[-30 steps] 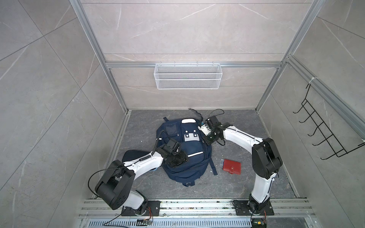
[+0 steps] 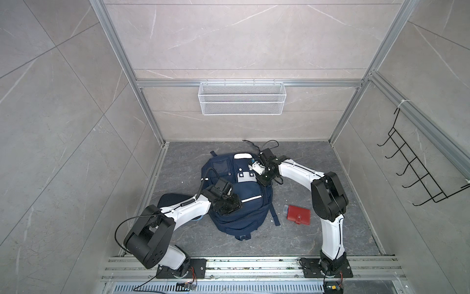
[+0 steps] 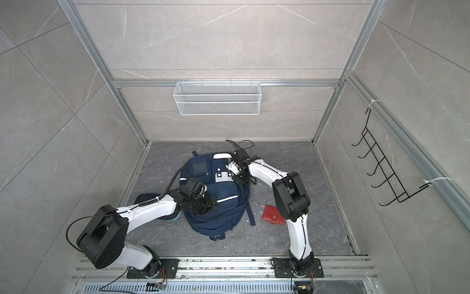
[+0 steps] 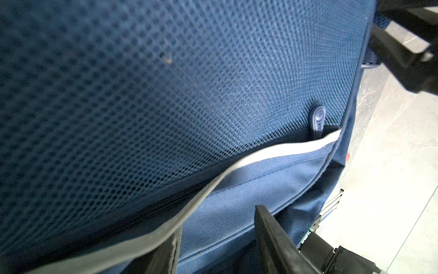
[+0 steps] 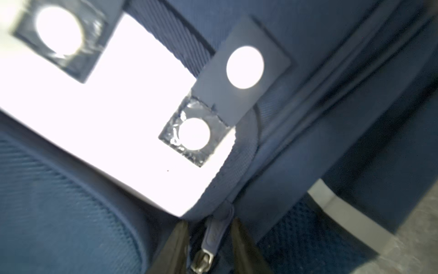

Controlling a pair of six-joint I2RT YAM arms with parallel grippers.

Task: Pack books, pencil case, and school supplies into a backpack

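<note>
The navy backpack [image 2: 240, 218] lies flat on the grey floor. My left gripper is low over its mesh and white-edged zip pocket [image 4: 273, 178], fingers apart; whether fabric lies in them is unclear. My right gripper is over the upper right of the bag beside the white flap [image 5: 114, 114] with snap buttons, fingers part open around a grey zipper pull [image 5: 214, 237], not visibly clamped. A red case [image 2: 298, 214] lies right of the bag.
A dark item [image 2: 169, 201] lies left of the bag, partly under the left arm. A white wire basket [image 2: 241, 98] hangs on the back wall, a black hook rack [image 2: 416, 166] on the right wall. Bare floor surrounds the bag.
The right arm has swung left, moving its gripper slightly inward over the bag toward the white flap. The left arm has shifted very little; the bag and red case look unchanged.
</note>
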